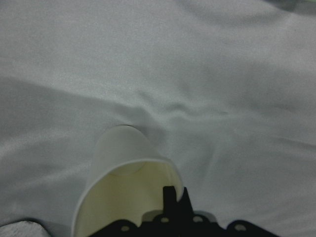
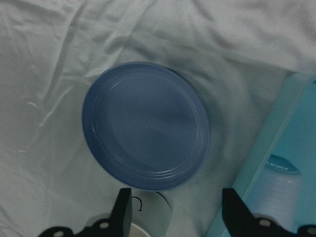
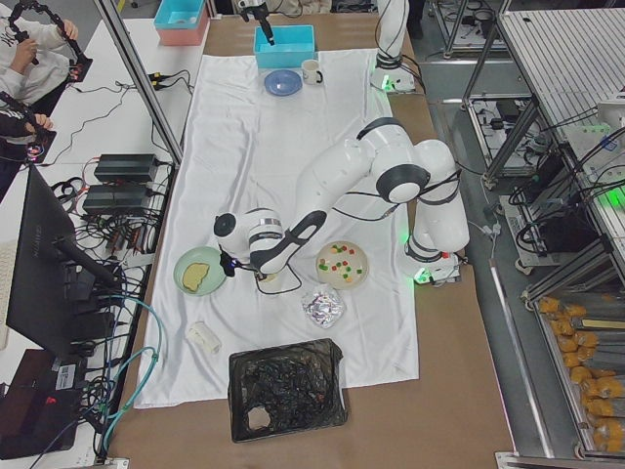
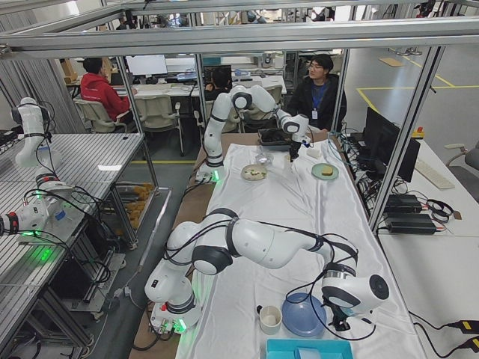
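My left gripper is shut on the rim of a white paper cup (image 1: 108, 168) held upright between the green plate (image 3: 186, 278) and the plate of colored pieces (image 3: 342, 274). At the far end, my right gripper stands open near the white mug (image 2: 153, 212), the blue plate (image 2: 145, 123) and the cyan bin (image 2: 266, 133), which holds a translucent blue cup (image 2: 274, 192).
A crumpled foil piece (image 3: 322, 305) and a white wrapped item (image 3: 203, 337) lie near the black lined tray (image 3: 288, 357). The middle of the cloth is clear.
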